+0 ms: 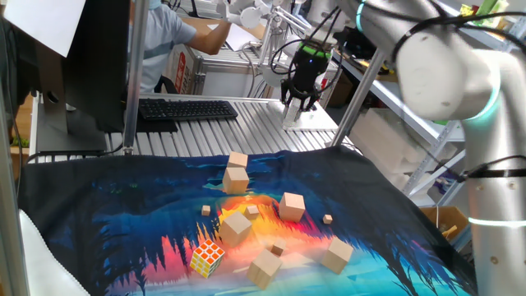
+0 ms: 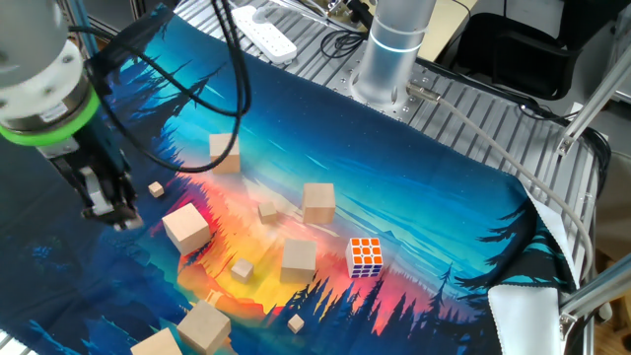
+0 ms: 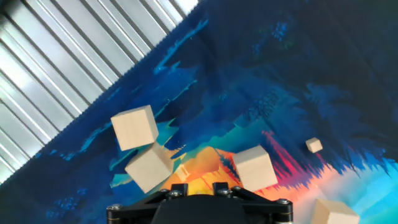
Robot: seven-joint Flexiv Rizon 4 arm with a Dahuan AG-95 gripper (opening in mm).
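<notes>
My gripper (image 1: 298, 111) hangs in the air over the far part of the cloth, higher than all the blocks. In the wrist view its two fingertips stand apart, so the gripper is open, with no object visible between them. Several large plain wooden cubes lie on the cloth, among them one near the centre right (image 1: 292, 207) and one closer to the front (image 1: 264, 268). Two others touch or nearly touch at the back (image 1: 236, 180). Smaller wooden cubes, such as one at the right (image 1: 327, 219), lie scattered between. A Rubik's cube (image 2: 365, 255) shows an orange top.
A colourful landscape cloth (image 1: 107, 222) covers the ribbed metal table. Behind it are a keyboard (image 1: 187, 109) and a monitor (image 1: 94, 66); a person sits beyond. A power strip (image 2: 264, 35) lies near the arm's base. The cloth's dark left and right sides are clear.
</notes>
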